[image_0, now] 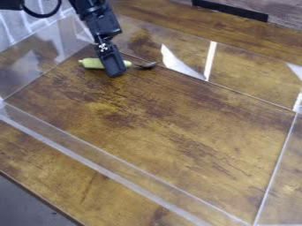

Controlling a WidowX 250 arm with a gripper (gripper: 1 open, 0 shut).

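My black gripper (113, 67) reaches down from the top left, low over a pale yellow-green elongated object (92, 64) that lies on the wooden table near the back left. A metal spoon-like item (145, 64) lies just to the right of the fingers, partly hidden by them. The fingertips are dark and small in this view; the detail of what lies between them cannot be made out.
Clear plastic panels border the work area (165, 132) on the left, back, front and right. The middle and front of the wooden surface are empty. A dark strip stands beyond the back edge.
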